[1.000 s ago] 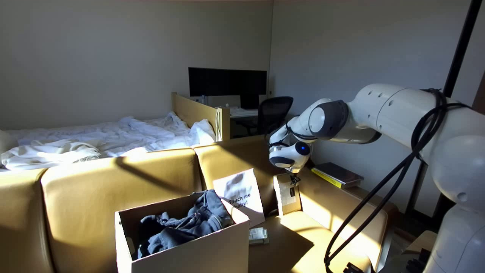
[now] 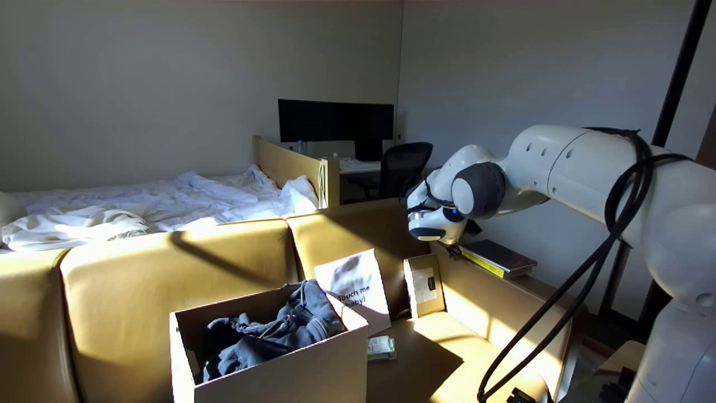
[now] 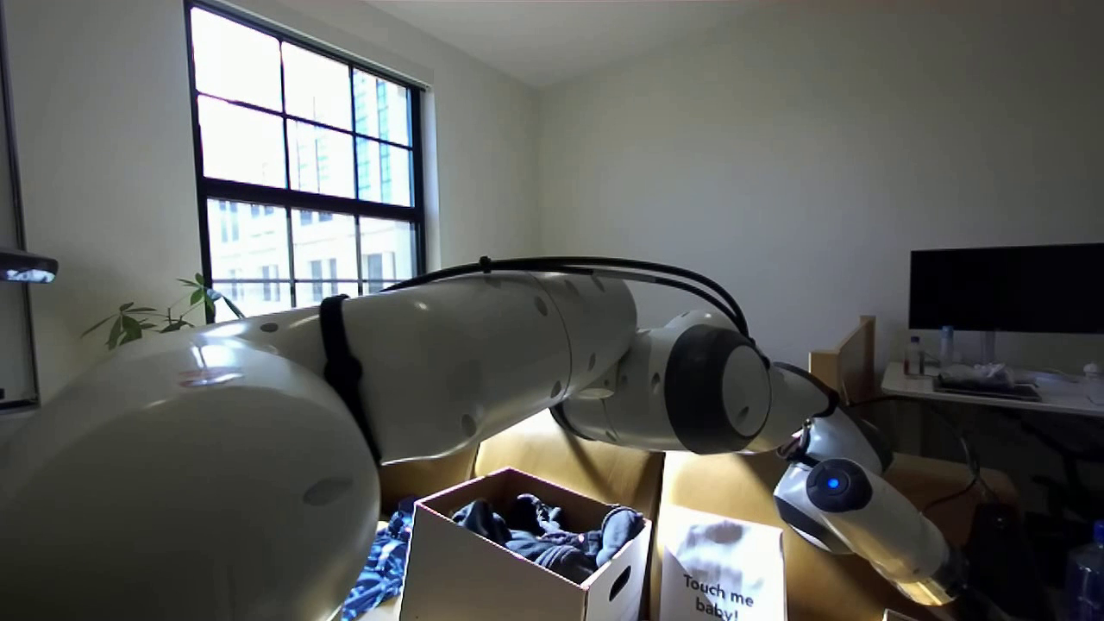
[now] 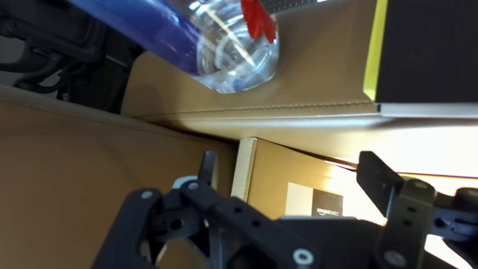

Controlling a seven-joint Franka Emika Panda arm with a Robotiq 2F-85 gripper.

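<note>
My gripper stands open, its two fingers well apart with nothing between them. In the first exterior view the gripper hangs by the inner edge of the sofa's right armrest. Below it, a brown cardboard box with a white and dark label leans in the sofa corner. A clear bottle with a blue part and a red piece sits on the armrest, ahead of the fingers. Dark books, one with a yellow spine, lie on the armrest to its right.
An open white box of dark clothes stands in front of the sofa backrest. Behind it leans a white sign reading "Touch me baby!". A small pack lies on the seat. Black cables hang from the arm.
My gripper has moved right and slightly up, from in front of the leaning cardboard box to the armrest edge near the books. The other objects stay where they were.
</note>
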